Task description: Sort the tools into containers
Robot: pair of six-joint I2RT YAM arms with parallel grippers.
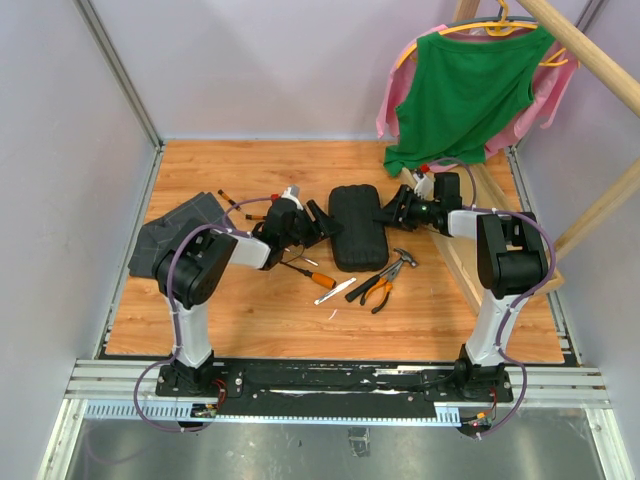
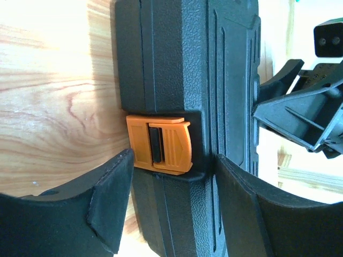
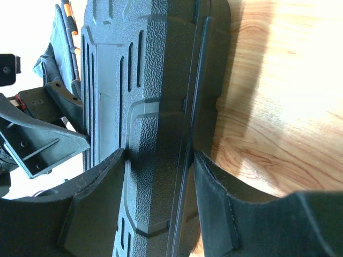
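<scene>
A closed black hard case (image 1: pixel 357 245) lies in the middle of the table, between both grippers. At its left side, my left gripper is part open, its fingers astride the side edge by the orange latch (image 2: pixel 185 147). From the opposite side my right gripper is shut on the case's edge, one finger on top and one at the side. In front of the case lie an orange screwdriver (image 1: pixel 322 280), a pale slim tool (image 1: pixel 336 291), a hammer (image 1: pixel 368 284) and orange-handled pliers (image 1: pixel 380 288). The case's inside is hidden.
A dark grey folded fabric piece (image 1: pixel 175 235) lies at the left, with a black-and-orange tool (image 1: pixel 229 200) behind it. A wooden rack (image 1: pixel 460 265) with a green top (image 1: pixel 470 95) stands at the right. The table's front strip is clear.
</scene>
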